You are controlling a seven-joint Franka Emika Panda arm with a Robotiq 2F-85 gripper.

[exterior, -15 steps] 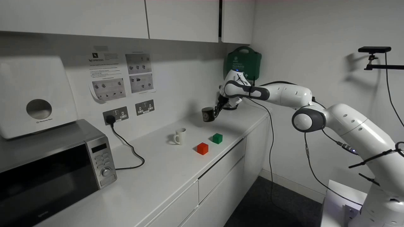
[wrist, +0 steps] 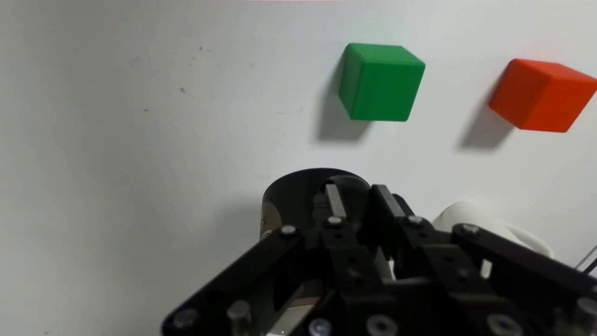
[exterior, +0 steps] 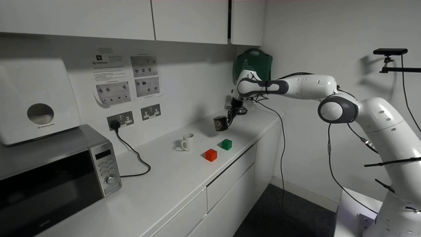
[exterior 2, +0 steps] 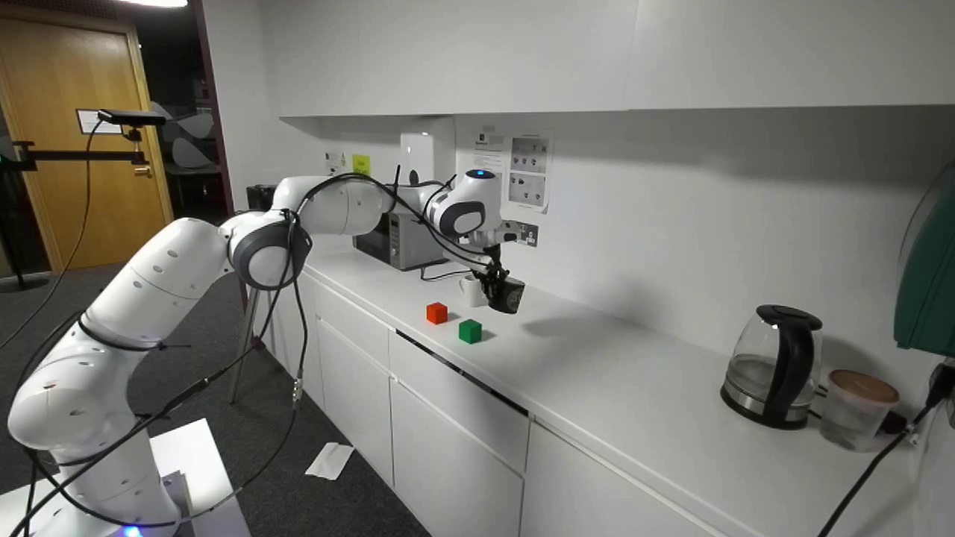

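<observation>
A black mug (exterior: 220,124) with a pale emblem on its side is in the air over the white counter, slightly tilted. My gripper (exterior: 230,118) is shut on its handle side. In the wrist view the dark mug (wrist: 288,193) sits at the left of the gripper, its lower part covered by the fingers. A green cube (wrist: 383,84) and a red cube (wrist: 540,95) lie on the counter, clear of the mug. The white mug (exterior: 189,142) stands upright beside them, towards the wall, and is partly hidden by my gripper in the wrist view.
A microwave (exterior: 59,166) occupies one end of the counter (exterior 2: 618,394). Near the other end stand a glass kettle (exterior 2: 774,367) and a clear jar (exterior 2: 856,412) with a brown lid. Between kettle and cubes the counter is bare. Wall cupboards (exterior 2: 761,54) overhang it.
In exterior view 1 the black mug has shifted a little right and down, still in my gripper, and tilted more. The arm's elbow has moved up and right. Cubes and white mug have stayed put.
</observation>
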